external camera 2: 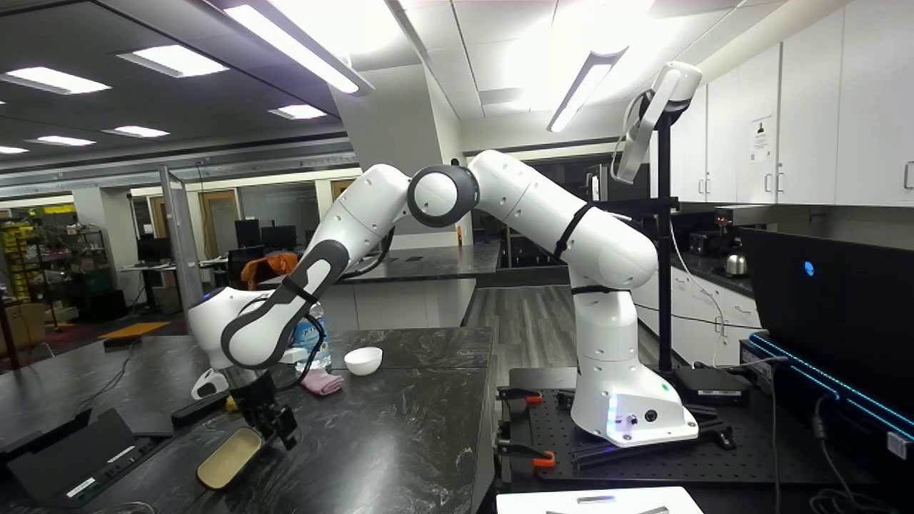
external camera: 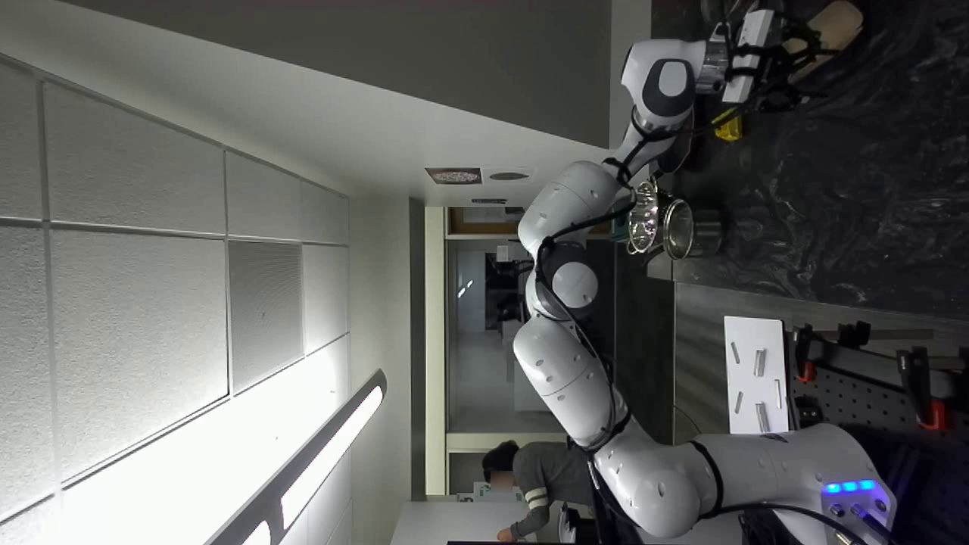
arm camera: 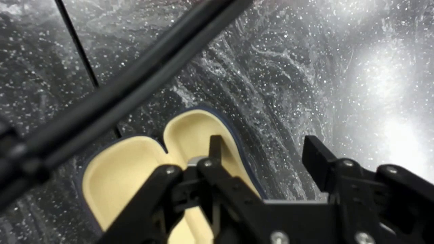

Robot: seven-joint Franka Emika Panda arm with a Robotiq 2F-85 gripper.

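Note:
A cream-lined dish with a dark blue outer rim (arm camera: pixel 122 175) rests on the black counter in the wrist view, its notched end showing two rounded lobes. Over it is my gripper, fingers apart: the left finger (arm camera: pixel 215 148) overlaps the dish's narrower lobe, while the right finger (arm camera: pixel 315 162) is over bare counter outside the rim. A small silvery bit shows beside the left finger; what it is, I cannot tell. The same dish (external camera 2: pixel 229 458) lies just below the gripper in exterior view 2. Whether a finger touches the dish is unclear.
A yellow object (external camera: pixel 728 126) is near the wrist, with a metal pot (external camera: pixel 695 228) and colander (external camera: pixel 643 216) farther along. A white bowl (external camera 2: pixel 363 360) and pink cloth (external camera 2: pixel 321 381) stand behind the gripper; a black folded device (external camera 2: pixel 77 458) lies left. Counter right of the dish is clear.

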